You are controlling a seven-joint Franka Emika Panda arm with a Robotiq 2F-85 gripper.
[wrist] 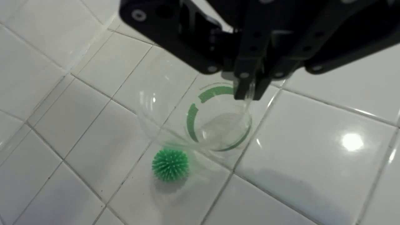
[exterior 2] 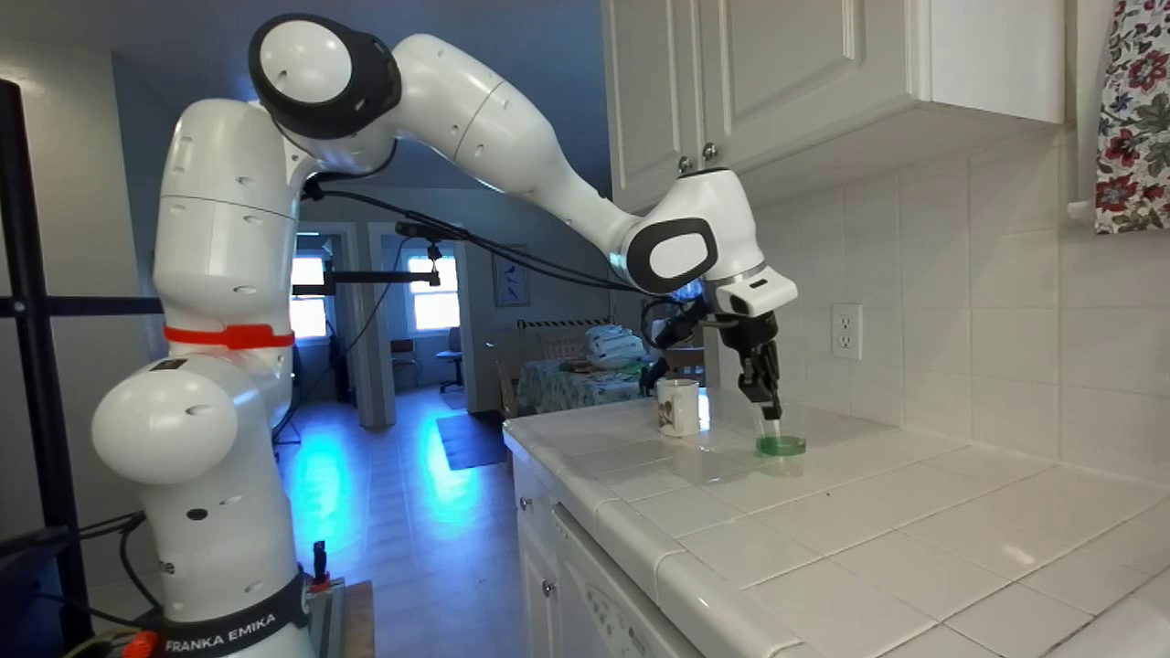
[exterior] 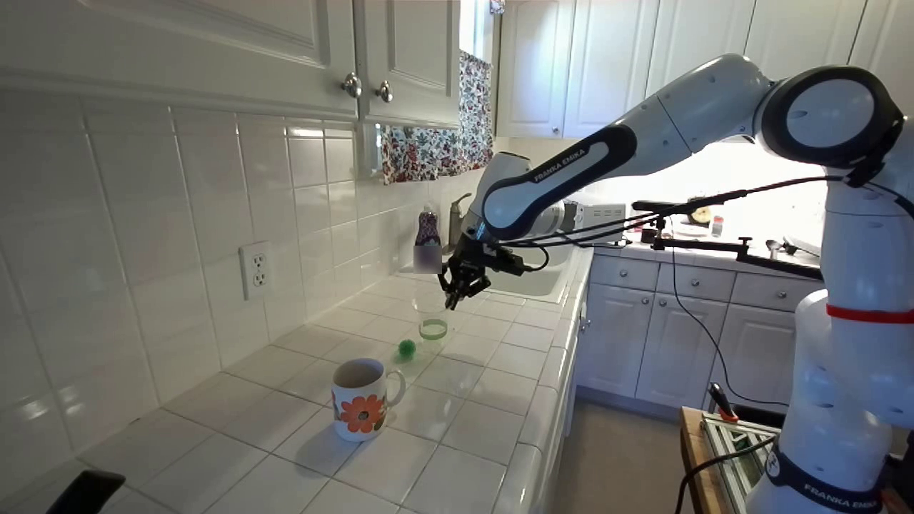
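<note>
A clear cup with a green band near its base [exterior: 433,330] stands on the white tiled counter. My gripper [exterior: 451,301] points down at the cup's rim, its fingers drawn close together. In the wrist view, the near wall of the clear cup [wrist: 219,90] runs up between the fingertips of my gripper; how firmly they press does not show. Beside the cup, outside it, lies a small spiky green ball [wrist: 170,165]. From the other side, the gripper [exterior 2: 772,411] reaches down to the cup's rim, above the green band [exterior 2: 781,446].
A white mug with an orange flower [exterior: 360,402] stands nearer the first camera. A bottle [exterior: 428,231] and the sink [exterior: 535,278] lie behind the gripper. The tiled wall [exterior: 197,257] bounds one side; the counter edge [exterior: 535,411] drops off on the other.
</note>
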